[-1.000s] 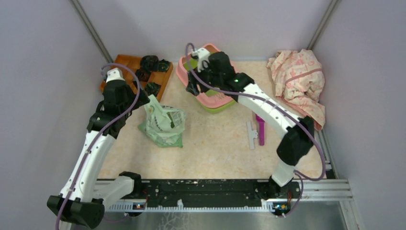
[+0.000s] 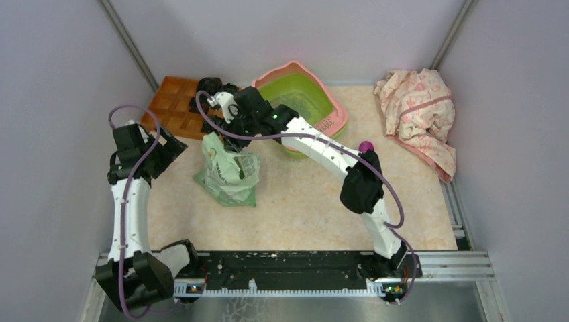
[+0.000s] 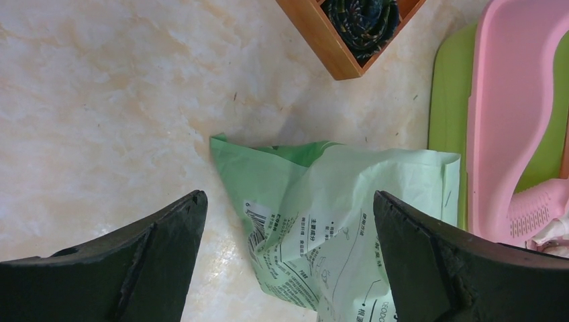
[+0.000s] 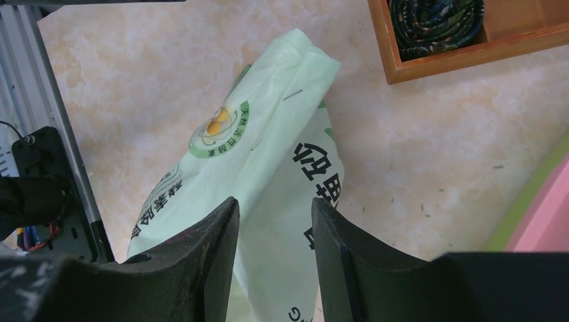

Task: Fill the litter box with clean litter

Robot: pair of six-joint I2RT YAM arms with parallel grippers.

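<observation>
A crumpled pale green litter bag (image 2: 225, 184) stands on the table, left of centre. The pink-rimmed litter box (image 2: 300, 97) with a green base sits behind it to the right. My right gripper (image 2: 235, 142) hangs over the bag's top; in the right wrist view the bag (image 4: 194, 194) lies beneath its fingers, which are part open with nothing held. My left gripper (image 2: 168, 145) is open, left of the bag; the bag (image 3: 288, 221) shows between and beyond its fingers in the left wrist view.
A wooden compartment tray (image 2: 164, 107) with dark bundles is at the back left. A pink patterned cloth (image 2: 419, 114) lies at the right, a purple object (image 2: 366, 145) partly behind the right arm. The front middle of the table is clear.
My right gripper has swung leftward from above the litter box to over the bag. My left gripper has pulled back to the left from beside the bag's top.
</observation>
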